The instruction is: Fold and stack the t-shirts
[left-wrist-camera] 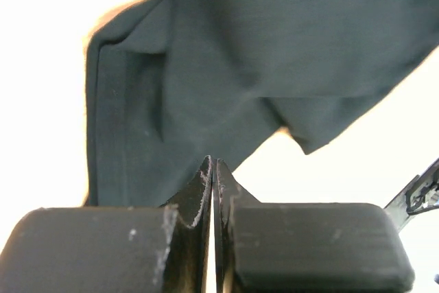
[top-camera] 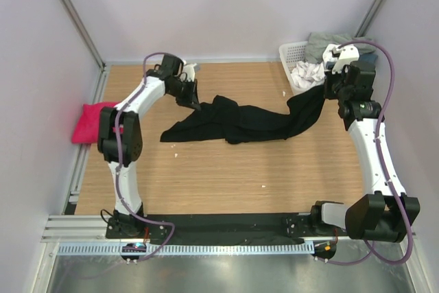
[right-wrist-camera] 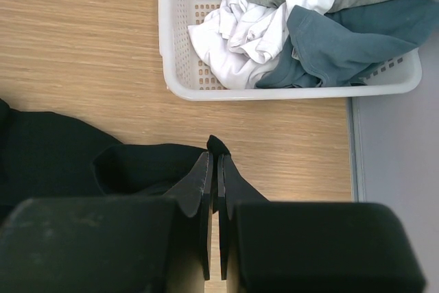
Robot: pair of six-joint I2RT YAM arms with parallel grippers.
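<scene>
A black shirt (top-camera: 257,123) lies bunched across the middle of the table, its right end raised to my right gripper (top-camera: 328,92). In the right wrist view that gripper is shut on a corner of the black shirt (right-wrist-camera: 55,149). My left gripper (top-camera: 197,106) is at the shirt's left part. From the left wrist view, its fingertips meet with no cloth between them, and the dark fabric (left-wrist-camera: 206,101) lies beyond them. The left gripper is shut and empty.
A white basket (top-camera: 291,53) at the back right holds white, grey and teal clothes. Folded red cloth (top-camera: 89,125) sits at the left edge, beside the left arm. Bare wood (top-camera: 226,176) spreads across the front.
</scene>
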